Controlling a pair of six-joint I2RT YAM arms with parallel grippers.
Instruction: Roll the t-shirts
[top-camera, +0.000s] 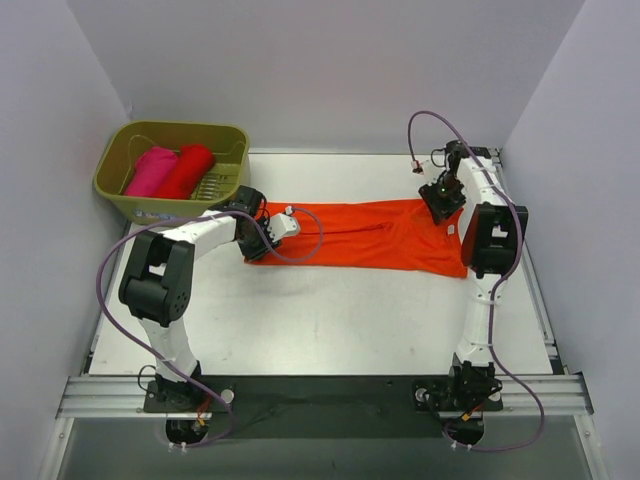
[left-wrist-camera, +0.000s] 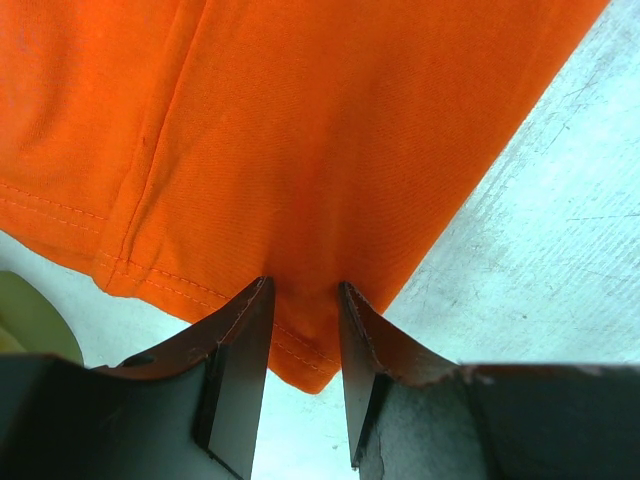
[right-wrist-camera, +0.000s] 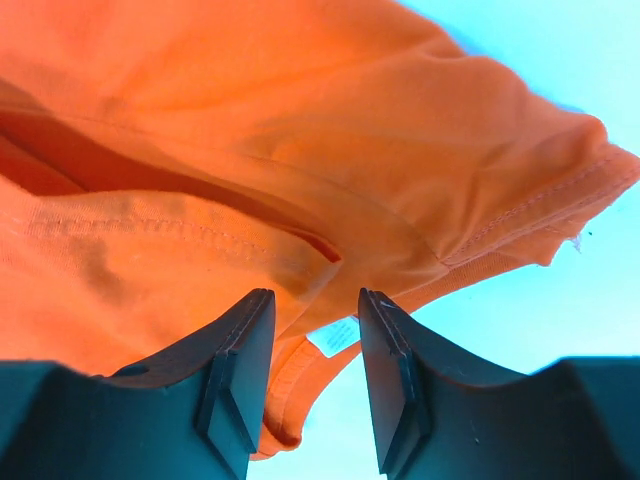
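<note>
An orange t-shirt (top-camera: 350, 250) lies folded lengthwise into a long narrow strip on the white table, wrinkled toward its right end. My left gripper is open over the shirt's near left corner, fingertips at the stitched hem. My right gripper is open above the other end, over folded fabric, a stitched edge and a small pale label (right-wrist-camera: 335, 336). In the top view both grippers are largely hidden by their wrists.
An olive-green bin (top-camera: 120, 170) at the back left holds a pink roll (top-camera: 150, 170) and a red roll (top-camera: 184, 176). The front middle of the white table (top-camera: 310, 320) is clear.
</note>
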